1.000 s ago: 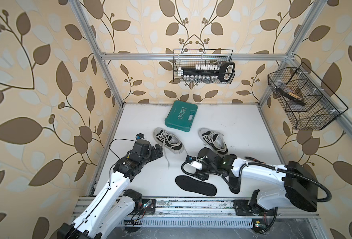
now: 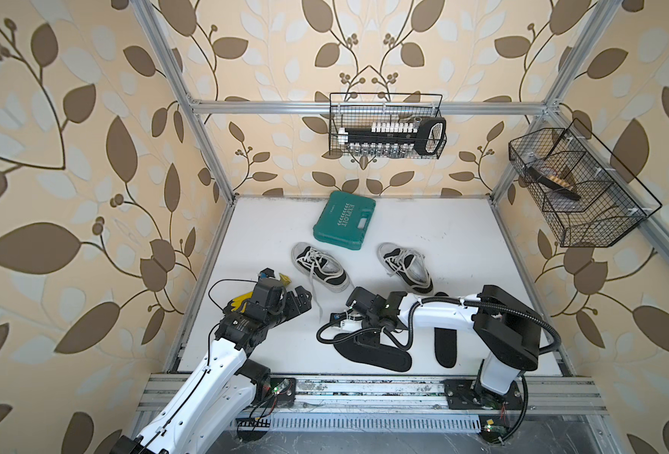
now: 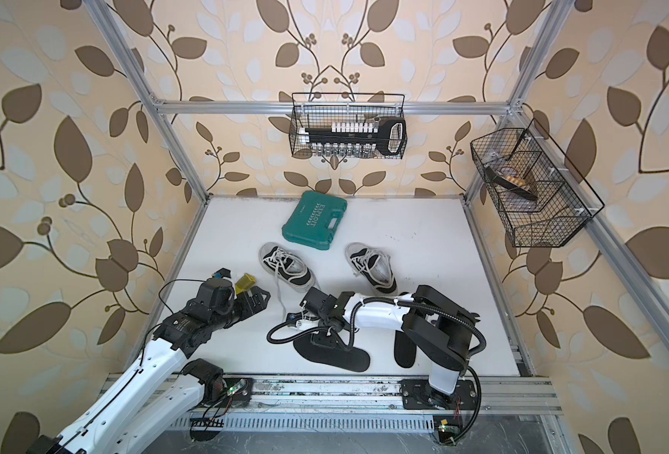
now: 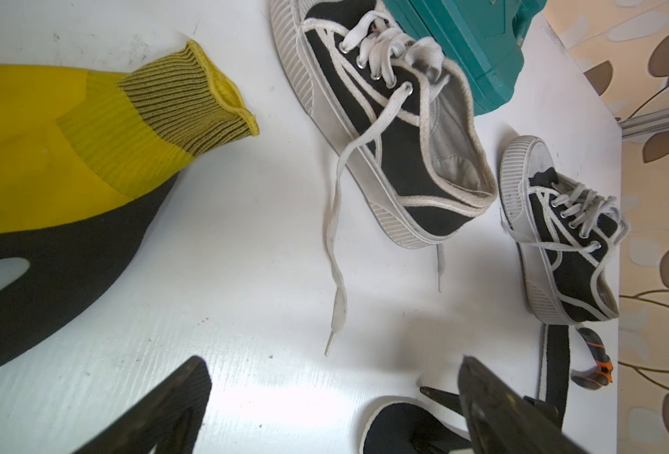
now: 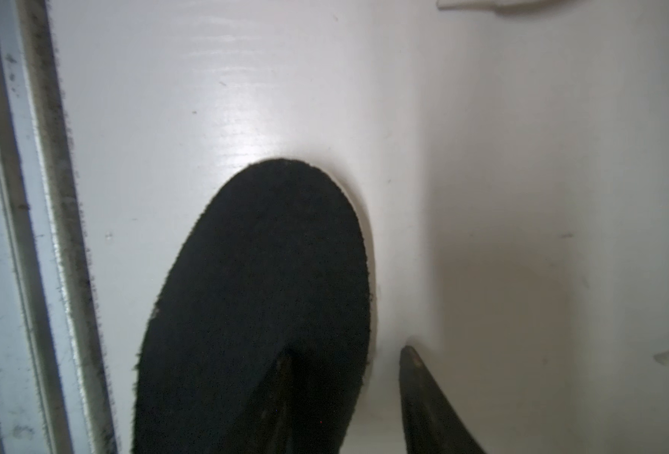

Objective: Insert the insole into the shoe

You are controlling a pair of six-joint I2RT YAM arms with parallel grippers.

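Note:
Two black-and-grey sneakers, the left one (image 2: 319, 265) and the right one (image 2: 404, 266), stand mid-table. One black insole (image 2: 372, 355) lies along the front edge, another (image 2: 445, 340) lies lengthwise below the right shoe. In the right wrist view my right gripper hangs low at the rounded end of an insole (image 5: 251, 265), part open, one finger over it and one beside its edge, nothing seen held. My left gripper is open above the left of the table, nothing between its fingers.
A yellow-and-black glove (image 4: 84, 143) lies at the left. A teal case (image 2: 343, 219) lies at the back. Wire baskets (image 2: 387, 132) hang on the walls. The back right of the table is clear.
My right arm has swung left and down over the front insole. My left gripper has shifted slightly downward in the top left view.

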